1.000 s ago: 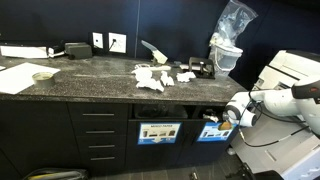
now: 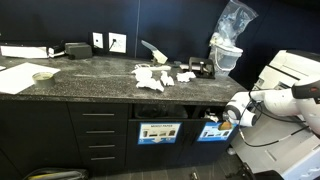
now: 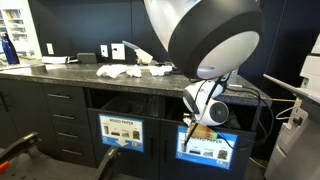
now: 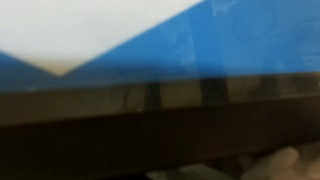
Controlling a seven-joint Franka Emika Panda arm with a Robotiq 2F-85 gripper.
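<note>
At the right-hand bin, my gripper point(image 3: 187, 138) is lowered in front of the blue-and-white label point(image 3: 208, 150), below the counter edge. From the side, the gripper point(image 2: 212, 119) is small and partly lost against the dark opening. Its fingers are not distinguishable in the wrist view, where the blue-and-white label point(image 4: 120, 45) fills the upper part above a dark edge. Pale crumpled material point(image 4: 285, 163) shows at the bottom of that view. Whether anything sits between the fingers is hidden.
Crumpled white papers point(image 2: 150, 78) lie on the dark countertop point(image 2: 90, 88). Left of my arm is another labelled bin point(image 2: 158, 132), beside closed drawers point(image 2: 98, 138). A clear container with a white lower part point(image 2: 228, 50) stands at the counter's right end.
</note>
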